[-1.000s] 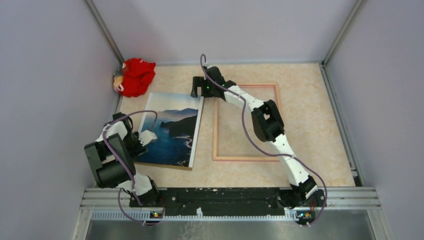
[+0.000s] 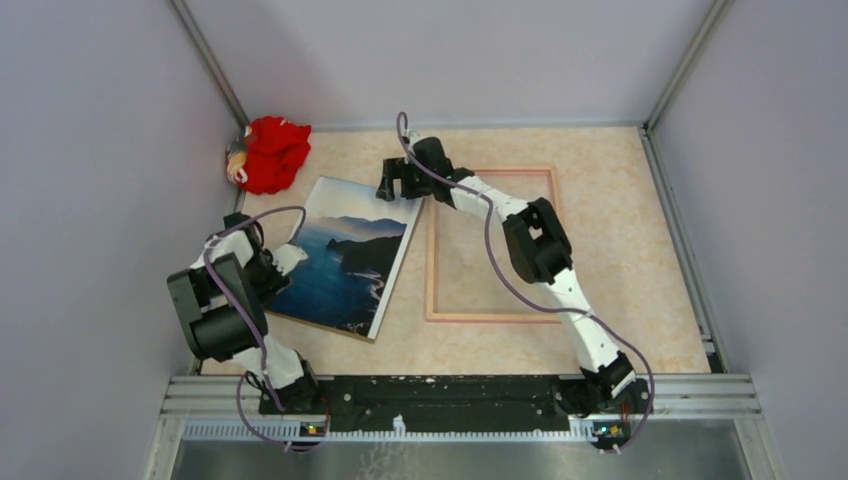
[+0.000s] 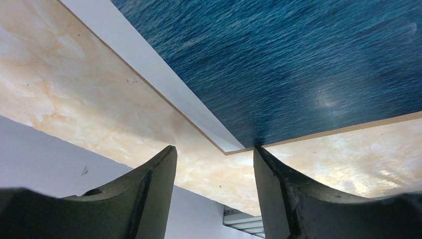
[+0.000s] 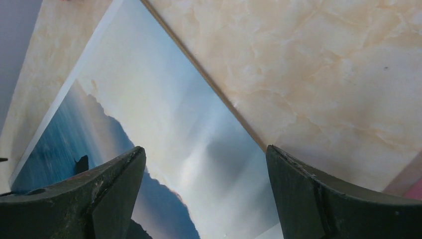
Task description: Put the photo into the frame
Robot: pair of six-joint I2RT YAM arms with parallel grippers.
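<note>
The photo [image 2: 340, 270], a seascape on a board with a white margin, lies at a slant on the left of the table. The empty pale wooden frame [image 2: 431, 260] lies to its right. My left gripper is at the photo's lower left corner, fingers apart on either side of that corner, the right fingertip at its edge. My right gripper stands open at the photo's top right, its fingertips over the pale sky part and edge.
A red cloth [image 2: 275, 155] lies at the back left. The table [image 2: 630, 250] is clear on the right. Walls close in at the sides and back.
The photo has turned and its top has shifted right and up, with my left gripper moving up along with its corner. The right gripper has moved very slightly left.
</note>
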